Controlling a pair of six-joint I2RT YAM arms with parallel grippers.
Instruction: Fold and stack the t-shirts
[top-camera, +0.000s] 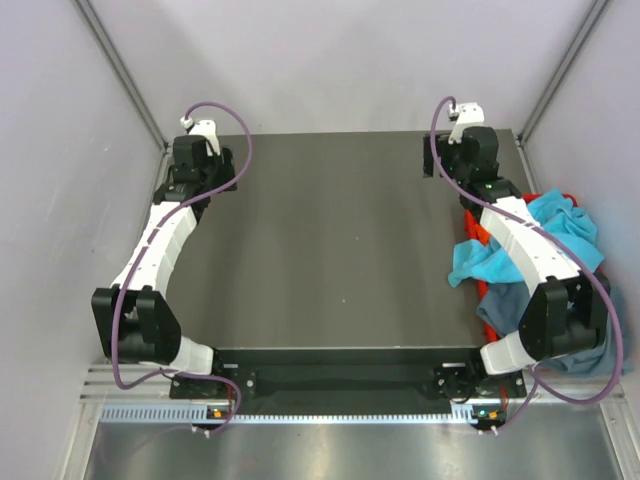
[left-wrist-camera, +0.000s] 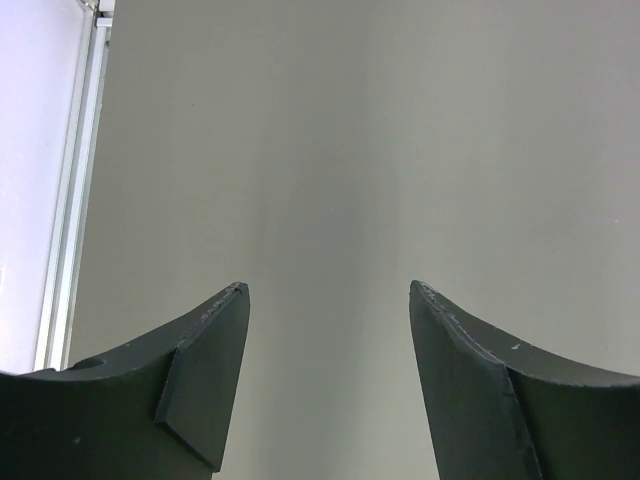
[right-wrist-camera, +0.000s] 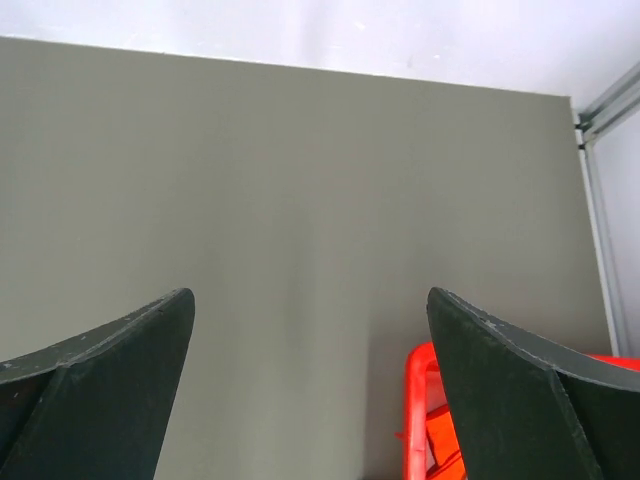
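Rumpled shirts fill a red basket on the right of the top view, partly behind the right arm. A bright turquoise shirt (top-camera: 565, 228) lies uppermost and hangs over the basket's left side. Below it is a grey-blue shirt (top-camera: 507, 306), spilling toward the front. Something orange (right-wrist-camera: 443, 440) shows inside the red basket (right-wrist-camera: 416, 405) in the right wrist view. My left gripper is open above bare table. My right gripper is also open and empty, at the back right, with the basket's corner beside its right finger.
The dark grey table (top-camera: 330, 240) is bare across its middle and left. White walls close in the back and both sides. Purple hoses (top-camera: 562, 247) loop along both arms. A metal rail (left-wrist-camera: 75, 200) runs along the left edge.
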